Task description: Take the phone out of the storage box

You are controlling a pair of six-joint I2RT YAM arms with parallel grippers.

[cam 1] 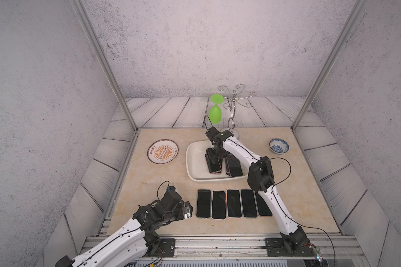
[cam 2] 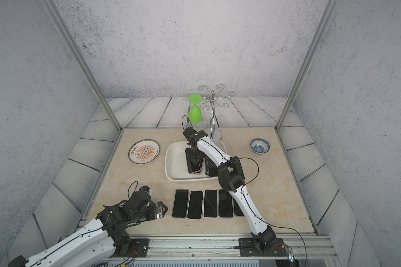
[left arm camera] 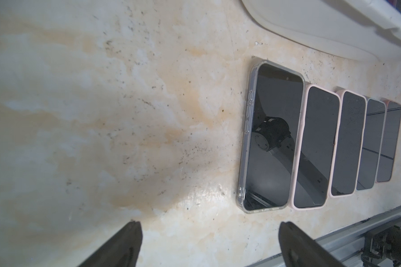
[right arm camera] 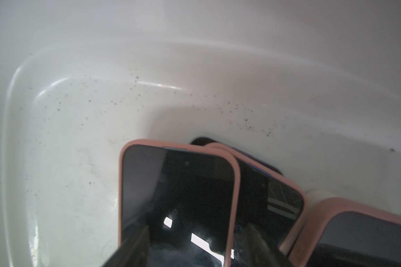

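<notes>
The white storage box stands mid-table with several phones in it. Near its middle, a dark phone in a pink case lies on top, overlapping another pink-cased phone. My right gripper is inside the box over the top phone, its blurred fingers apart near the phone's two sides. Whether they press on it cannot be told. Over bare table at front left, my left gripper is open and empty. Right of it is a row of several phones, starting with a clear-cased one.
A plate lies left of the box, a blue patterned bowl to the right. Behind the box stands a metal rack with a green goblet. The table's front left and front right are clear.
</notes>
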